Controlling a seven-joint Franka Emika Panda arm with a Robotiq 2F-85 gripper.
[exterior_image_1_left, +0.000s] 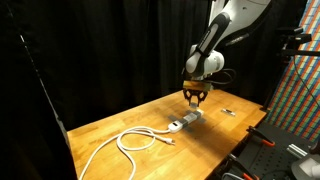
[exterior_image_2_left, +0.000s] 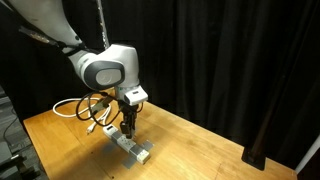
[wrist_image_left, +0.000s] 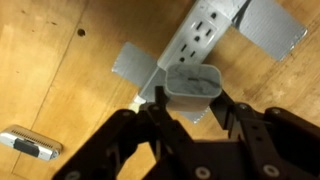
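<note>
My gripper is shut on a small pale grey block, which has a rounded rectangular face and may be a plug or adapter. In exterior view 1 the gripper points down, with the pale block just below its fingers. Beneath it on the table lies a white power strip, held down by silver tape. The block hides part of the strip in the wrist view. From these frames I cannot tell whether block and strip touch. The strip also shows below the gripper in exterior view 2.
A white cord runs in loops from the strip over the table's left part. A small white and grey device lies apart from the strip. Bare wood stretches beyond the strip in exterior view 2. Black curtains stand behind.
</note>
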